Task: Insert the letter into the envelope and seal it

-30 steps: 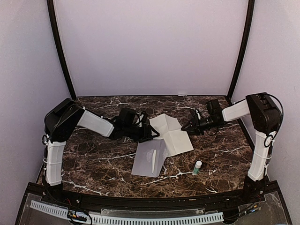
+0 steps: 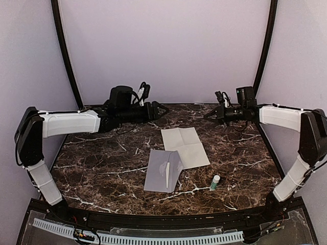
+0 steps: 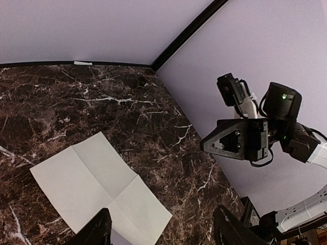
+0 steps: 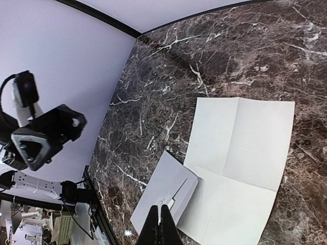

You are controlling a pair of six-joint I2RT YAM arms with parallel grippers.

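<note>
The white letter (image 2: 186, 147) lies unfolded on the dark marbled table, with crease lines across it. Its near left part meets the lavender envelope (image 2: 156, 171), whose flap stands open on the right and which shows a pale strip on its face. Back left of the letter, my left gripper (image 2: 164, 110) hangs clear of the paper; its fingers (image 3: 97, 228) are part open with nothing between them. Off to the letter's back right, my right gripper (image 2: 206, 117) is shut, and its fingertips (image 4: 164, 210) show nothing held.
A glue stick (image 2: 214, 182) with a white cap stands at the front right, apart from the papers. Bare table lies left of the envelope and right of the letter. A dark frame edge (image 2: 153, 220) borders the front.
Both grippers have moved back and away from the papers, the left from the letter's left edge, the right from its right edge. The letter's raised creases now lie flatter. The envelope looks unmoved.
</note>
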